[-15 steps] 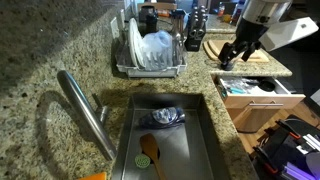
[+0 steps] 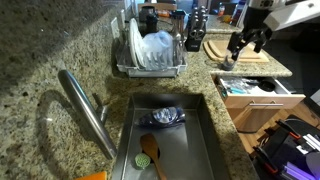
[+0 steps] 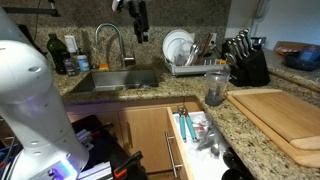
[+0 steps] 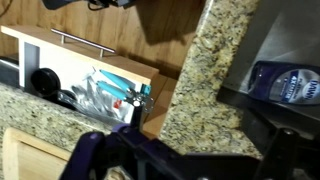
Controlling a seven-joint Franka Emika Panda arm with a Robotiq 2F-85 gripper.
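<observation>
My gripper (image 2: pixel 248 46) hangs high in the air, clear of the counter, in the first exterior view. In the second exterior view, the gripper (image 3: pixel 141 36) is at the top, near the faucet. Its dark fingers (image 4: pixel 128 150) stand wide apart in the wrist view, with nothing between them. Inside the sink (image 2: pixel 205 145) lie a dark blue bottle (image 2: pixel 164 117), a wooden spoon (image 2: pixel 152 150) and a green round item (image 2: pixel 142 160). The same bottle (image 4: pixel 288 83) shows at the wrist view's right. An open drawer (image 3: pixel 172 142) holds blue-handled tools (image 3: pixel 187 125) and other utensils.
Behind the sink stands a dish rack (image 2: pixel 150 68) with white plates. A clear pitcher (image 3: pixel 216 88), a knife block (image 3: pixel 248 68) and wooden boards (image 3: pixel 280 110) occupy the counter. Several bottles (image 3: pixel 68 58) stand left of the faucet (image 3: pixel 121 42). The counter strip (image 3: pixel 165 92) before the sink is bare.
My gripper has risen a little and shifted slightly in the first exterior view. The sink items, rack and drawer look unchanged.
</observation>
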